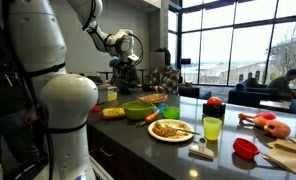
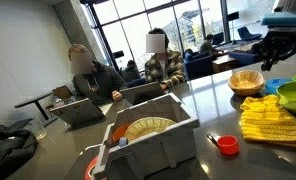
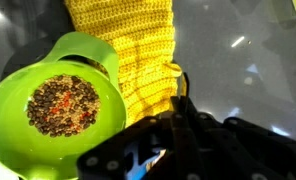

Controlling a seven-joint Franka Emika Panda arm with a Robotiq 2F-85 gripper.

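Observation:
My gripper reaches in from the lower right of the wrist view, its dark fingers close together. It looks shut, and I cannot make out anything between the fingertips. In exterior view 2 the gripper [image 2: 252, 52] hangs above the table, apart from the things below. Beneath it in the wrist view lie a yellow knitted cloth [image 3: 123, 30] and, to its left, a green bowl [image 3: 63, 152] with brown grains and red bits inside. Exterior view 1 shows the gripper [image 1: 124, 66] raised high over the far left of the table.
A plate of food [image 1: 171, 131], a yellow-green cup [image 1: 212, 128] and a red bowl [image 1: 245, 149] stand nearer exterior view 1. A wicker basket [image 2: 246, 82], a small red cup [image 2: 228, 145] and a grey bin [image 2: 158, 150] show in exterior view 2. People sit behind the table.

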